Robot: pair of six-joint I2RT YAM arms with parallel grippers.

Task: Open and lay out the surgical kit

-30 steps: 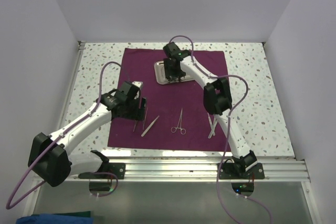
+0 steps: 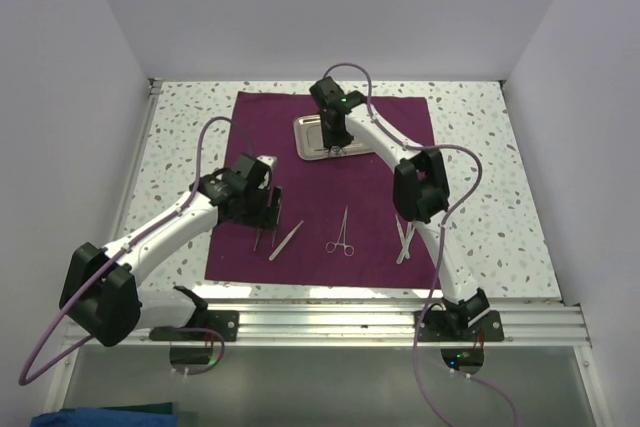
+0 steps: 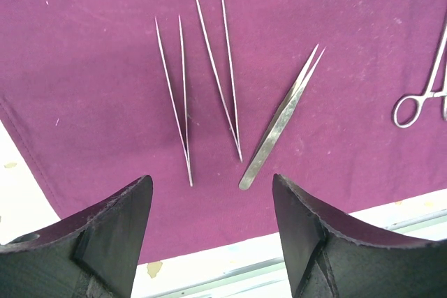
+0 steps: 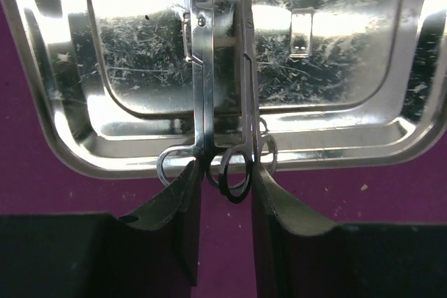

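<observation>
The metal tray [image 4: 70, 127] lies on the purple cloth [image 2: 310, 197]. Two ring-handled instruments are over it, between my right gripper's fingers: one on the left [image 4: 202, 95] and one on the right [image 4: 246, 82] in the right wrist view, their finger rings over the near rim. Around the middle rings stands my right gripper, part open; whether its fingers touch them I cannot tell. My left gripper hangs open and empty over the cloth. Below it lie two thin tweezers, a left pair [image 3: 184, 113] and a right pair [image 3: 234, 95], and wider tweezers [image 3: 276, 127].
Ring-handled forceps [image 2: 341, 244] lie on the cloth, right of the tweezers. More slim tools [image 2: 404, 240] lie at the cloth's right, close to my right arm [image 2: 440, 257]. The middle of the cloth is bare.
In the top view my right gripper has shifted slightly at the tray's near rim, and instrument rings show beside it. The left arm has moved a little to the right.
</observation>
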